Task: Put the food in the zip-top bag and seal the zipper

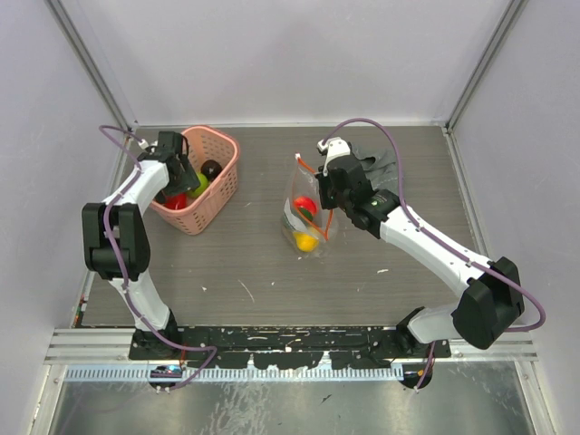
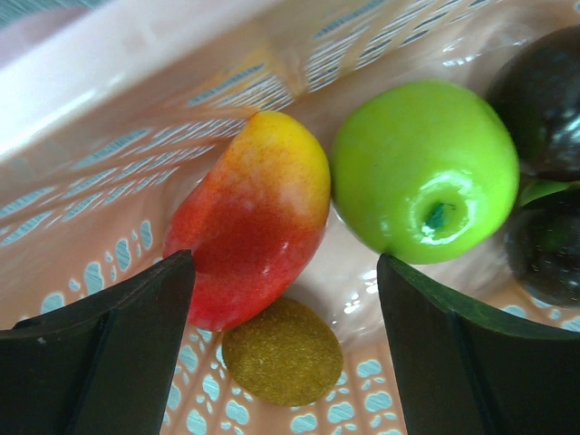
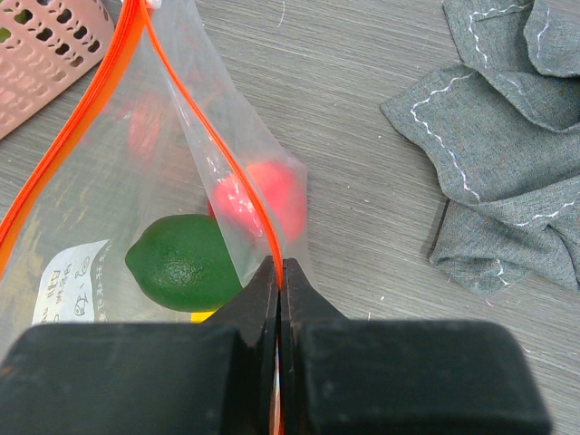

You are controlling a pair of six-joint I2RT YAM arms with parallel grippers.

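Observation:
My left gripper is open down inside the pink basket (image 1: 207, 213), over a red-yellow mango (image 2: 249, 217) and a brown-green fruit (image 2: 281, 358); beside them lie a green apple (image 2: 421, 168) and dark avocados (image 2: 553, 245). My right gripper is shut on the orange-zippered rim of the clear bag (image 3: 154, 181), holding it upright. The bag holds a red fruit (image 1: 304, 206), a dark green fruit (image 3: 181, 263) and a yellow fruit (image 1: 306, 241).
A grey cloth (image 3: 494, 154) lies right of the bag, partly behind my right arm in the top view. The front middle of the table (image 1: 245, 281) is clear.

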